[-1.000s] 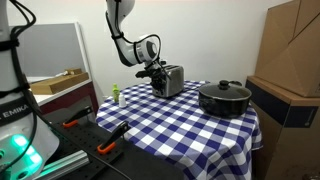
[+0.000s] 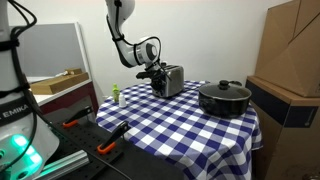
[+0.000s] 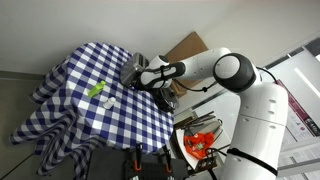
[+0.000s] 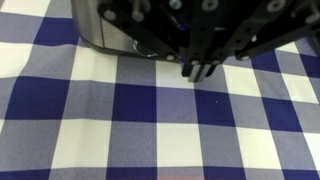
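Observation:
A silver toaster (image 2: 174, 80) stands toward the back of the blue-and-white checked tablecloth (image 2: 180, 132). My gripper (image 2: 157, 86) is down close in front of it, at the side facing the robot base. In the wrist view the gripper has its fingertips together above the cloth, and nothing shows between them. The toaster's metal lower edge (image 4: 110, 38) fills the upper left of that view, just beside the fingers. Whether the fingers touch the toaster, I cannot tell. From one exterior side, the arm partly hides the toaster (image 3: 130, 68).
A black lidded pot (image 2: 224, 99) stands on the table right of the toaster. A green item (image 2: 115, 91) and a small white item (image 2: 121, 101) lie at the left. The front middle of the cloth is clear. Cardboard boxes (image 2: 285, 100) stand at the right.

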